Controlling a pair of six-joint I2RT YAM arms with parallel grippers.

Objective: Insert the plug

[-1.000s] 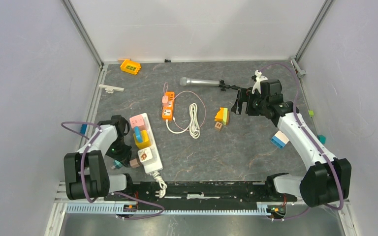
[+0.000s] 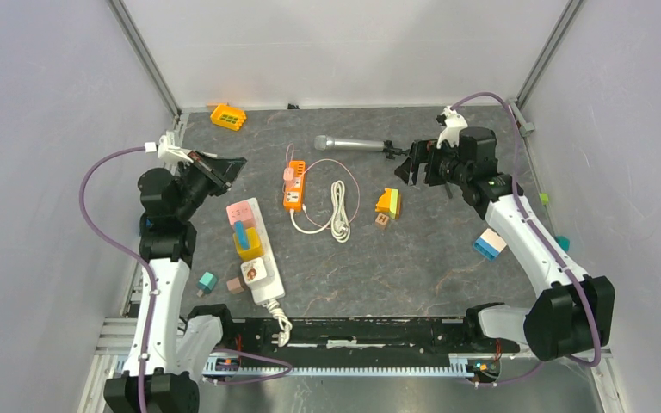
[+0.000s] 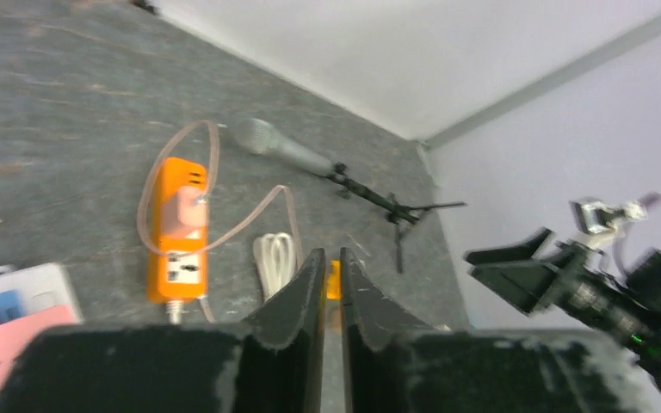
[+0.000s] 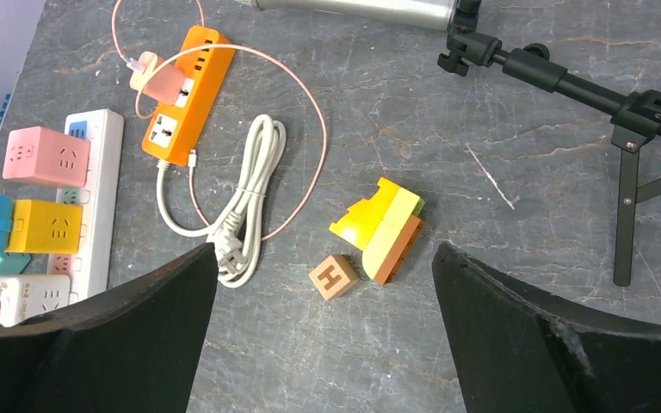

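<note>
The orange power strip (image 2: 293, 200) lies at mid-table with a pink plug (image 4: 163, 79) seated in it. Its white cord is bundled beside it, and the cord's white plug (image 4: 230, 250) rests by the coil. A long white power strip (image 2: 269, 258) carries pink, yellow and white cube adapters; its own plug (image 2: 281, 337) lies at the front edge. My left gripper is raised over the left side, a narrow empty gap between its fingers. At the right, my right gripper is wide open above the table with nothing between its fingers.
A microphone (image 2: 344, 144) on a black stand lies at the back, near the right gripper. Yellow blocks (image 2: 388, 202) and a small brown cube (image 2: 382, 221) sit right of the coil. A yellow basket (image 2: 228, 116) stands back left. The front middle is clear.
My left gripper closed its fingers but didn't get hold of the teal block. From low beside the teal block at the left, my left arm has risen and swung toward the back of the table. The right gripper has shifted slightly back and left. Table objects look unmoved.
</note>
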